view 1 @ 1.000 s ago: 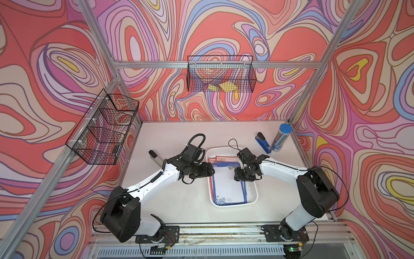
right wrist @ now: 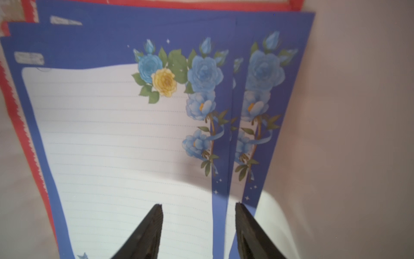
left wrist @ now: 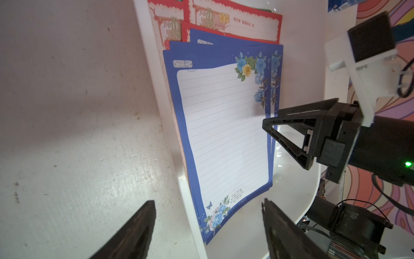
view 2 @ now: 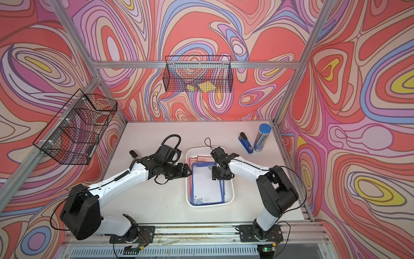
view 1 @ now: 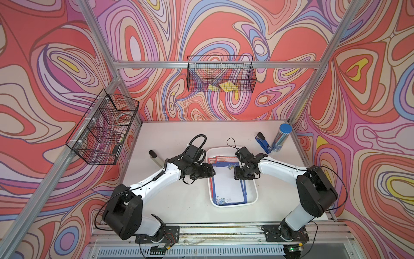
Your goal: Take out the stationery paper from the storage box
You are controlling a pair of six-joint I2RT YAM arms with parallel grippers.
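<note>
Blue-bordered stationery paper (left wrist: 224, 129) with white lined sheets and blue flowers lies flat in the white storage box (view 1: 257, 196). Red-bordered paper (left wrist: 245, 21) shows from beneath it at the far end. In the right wrist view, a second blue sheet (right wrist: 269, 129) sticks out to the right of the top one. My right gripper is above the right edge of the sheets, fingers apart and nothing between them. Over the box's left rim hangs my left gripper, also open and empty. Whether the right fingertips touch paper is unclear.
A blue stapler (view 1: 263, 143) and a blue-lidded container (view 1: 281, 137) stand at the back right. A black-handled item (view 1: 156, 158) lies behind the left arm. Table space is bare left of the box and in front.
Only slight shifts of both arms show; the right gripper has edged a little left over the sheets. The paper and the box have not moved.
</note>
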